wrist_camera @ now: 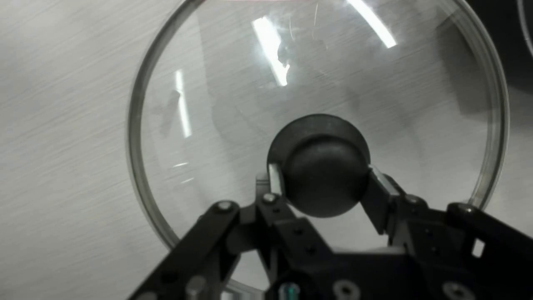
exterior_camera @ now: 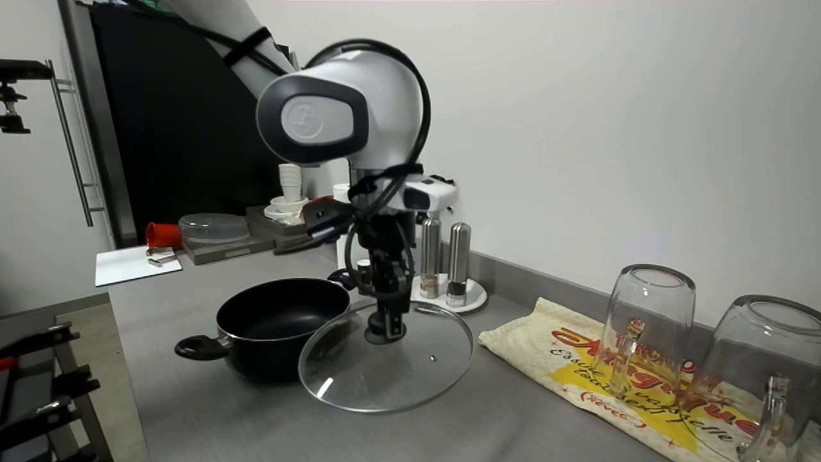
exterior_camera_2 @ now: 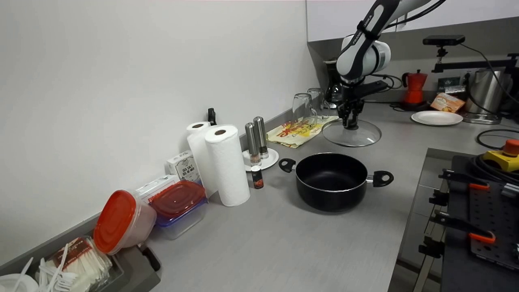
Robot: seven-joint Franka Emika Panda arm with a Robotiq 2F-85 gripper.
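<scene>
A round glass lid (exterior_camera: 419, 377) with a black knob (wrist_camera: 325, 172) hangs above the counter, clear of its surface. My gripper is shut on the knob, one finger on each side of it. The black two-handled pot (exterior_camera_2: 331, 190) stands uncovered on the counter. In exterior view 1 the lid's left edge overlaps the pot's right side from this angle; exterior view 2 shows the lid behind the pot, apart from it. A corner of the pot appears at the wrist view's upper right.
Two upturned glass mugs (exterior_camera: 650, 331) rest on a printed cloth (exterior_camera: 566, 346). Steel mills stand on a white plate (exterior_camera: 471, 296) by the wall, near paper towel rolls (exterior_camera_2: 227, 165). Bare counter (exterior_camera_2: 272, 248) lies before the pot in exterior view 2.
</scene>
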